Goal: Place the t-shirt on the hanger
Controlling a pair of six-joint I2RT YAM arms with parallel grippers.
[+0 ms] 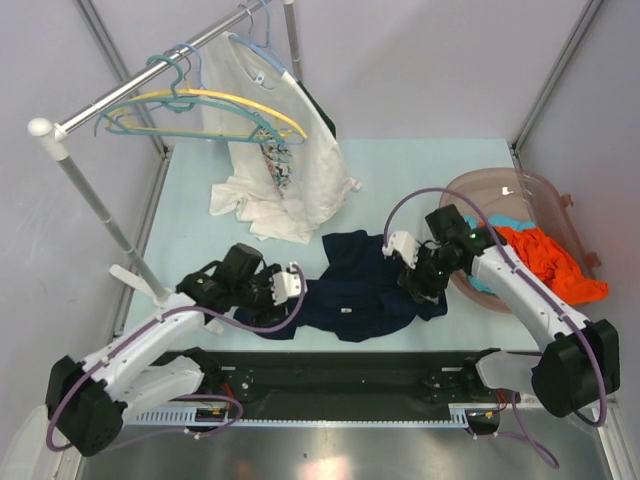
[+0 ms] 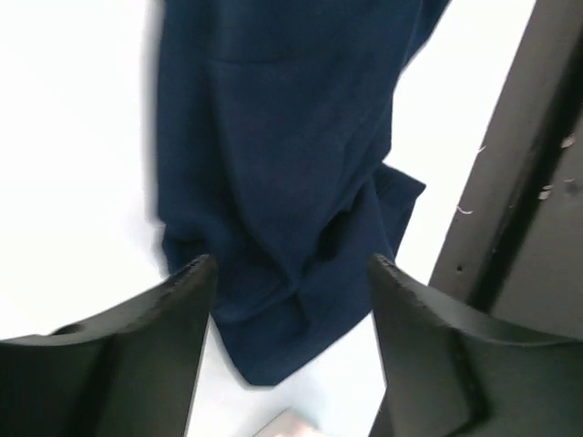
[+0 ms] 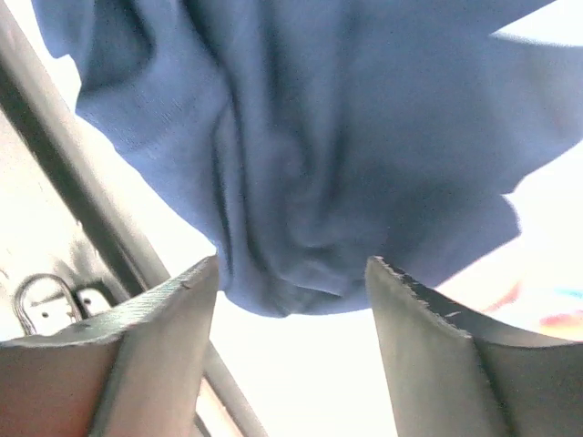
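A navy t shirt [image 1: 350, 310] lies crumpled on the pale table. My left gripper [image 1: 268, 305] is low over its left end, with creased dark cloth [image 2: 291, 200] between and beyond its parted fingertips. My right gripper [image 1: 420, 285] is low over the shirt's right end, its fingers also apart around folds of cloth [image 3: 291, 228]; whether the cloth is touched is unclear. Several empty hangers [image 1: 180, 100] hang on the rail [image 1: 130, 82] at upper left.
A white garment [image 1: 260, 180] hangs from the rail, its hem on the table. A bin [image 1: 480, 190] with orange and cyan clothes stands at right. The table's back middle is clear.
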